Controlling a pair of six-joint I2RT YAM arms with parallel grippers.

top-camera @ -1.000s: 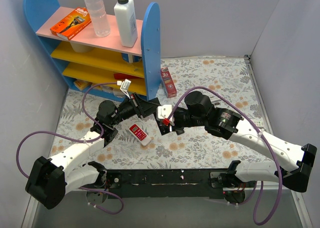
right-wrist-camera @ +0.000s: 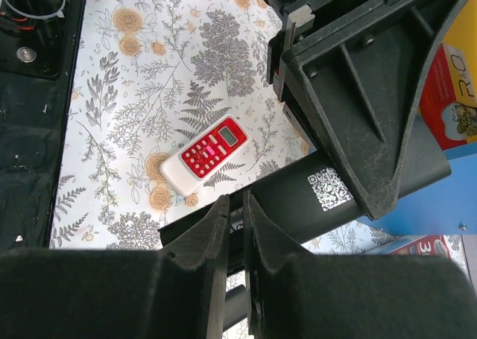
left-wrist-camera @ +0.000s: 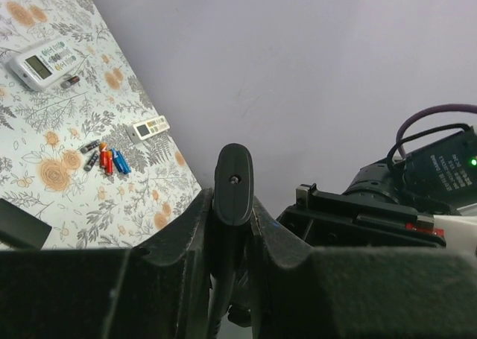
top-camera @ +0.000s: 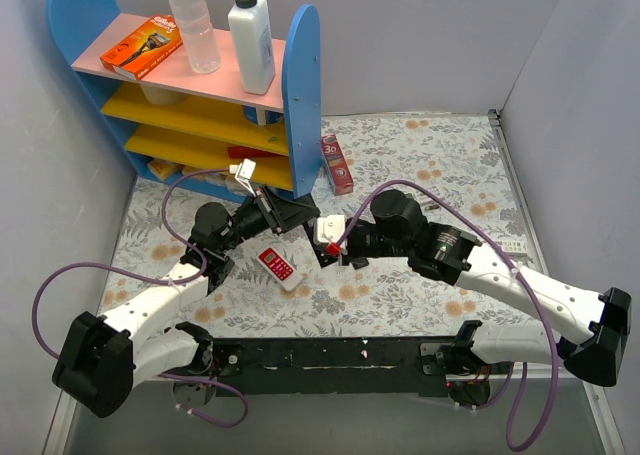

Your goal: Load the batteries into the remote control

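Observation:
The black remote control (right-wrist-camera: pixel 287 194), long and with a white label, is held in the air by my left gripper (top-camera: pixel 312 212), which is shut on it. In the left wrist view, the remote's rounded end (left-wrist-camera: pixel 234 179) points up between the fingers. My right gripper is closed at the remote's near part, its fingertips against or just over it. A small grey sliver that looks like a battery (right-wrist-camera: pixel 237 218) shows at those fingertips; most of it is hidden. Loose grey batteries (left-wrist-camera: pixel 91 153), red batteries (left-wrist-camera: pixel 109 162) and blue batteries (left-wrist-camera: pixel 121 162) lie on the table.
A red-and-white remote (top-camera: pixel 279 267) lies in front of the arms. A white device with a screen (left-wrist-camera: pixel 46 63) has one battery (left-wrist-camera: pixel 70 81) beside it. The blue-sided shelf (top-camera: pixel 302 100) stands behind the left arm, with a red box (top-camera: pixel 337 165) beside it. The front right is clear.
My right gripper has shifted slightly toward the front, and its arm a little with it. The left wrist has turned a touch. Both grippers remain close together.

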